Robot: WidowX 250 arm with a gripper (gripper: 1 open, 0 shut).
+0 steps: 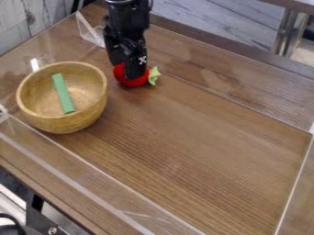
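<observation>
A black robot gripper (pixel 124 55) hangs at the upper middle, its fingers open just above and partly over a red round object (pixel 132 76), which has a small pale green leafy tip (pixel 153 75) at its right. A yellow-tan bowl (pixel 84 115) stands to the lower left, holding a green elongated object (pixel 64 97). Whether the fingers touch the red object cannot be told.
A clear plastic or wire item (pixel 92 29) is at the back left by a pale wall. The wooden table (pixel 203 147) is bare across the middle and right. A white shelf edge sits at the top right.
</observation>
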